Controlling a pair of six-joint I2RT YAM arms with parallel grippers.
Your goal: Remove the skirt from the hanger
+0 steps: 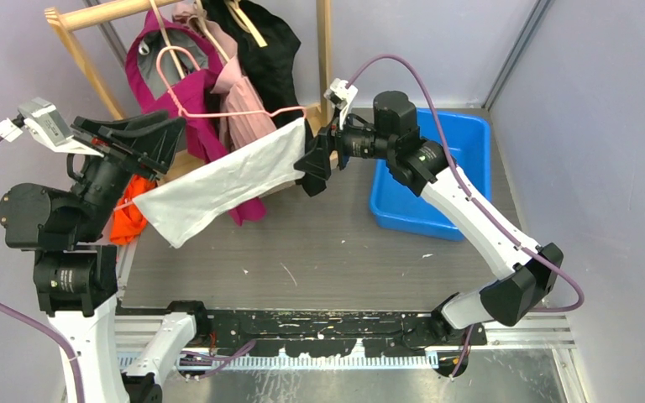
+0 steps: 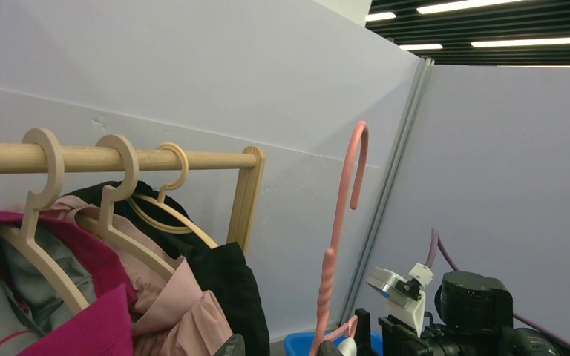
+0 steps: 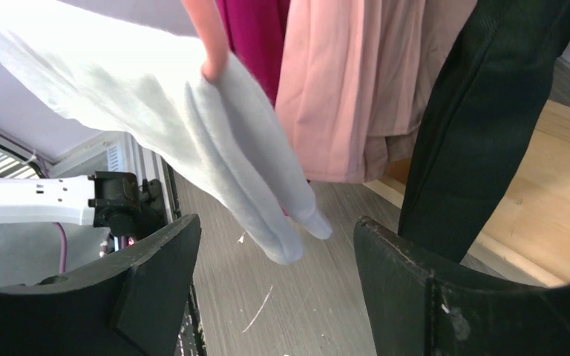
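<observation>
The white skirt [image 1: 227,185] hangs slantwise from a pink hanger [image 1: 235,113] in the middle of the top view. My left gripper [image 1: 170,149] is at the hanger's left side and bears it in the air. In the left wrist view the hanger's hook [image 2: 352,163] rises upright; where the fingers meet the hanger is mostly cut off below. My right gripper stands open at the skirt's right end. A folded corner of the skirt [image 3: 267,215] reaches between its spread fingers, and the fingers are not closed on it.
Behind, a wooden rack [image 1: 109,10] carries a magenta garment [image 1: 206,92], a pink one [image 1: 243,96] and a black one [image 1: 273,46], close to the skirt. A blue bin [image 1: 462,168] stands at the right. Bare floor [image 1: 327,260] lies in front.
</observation>
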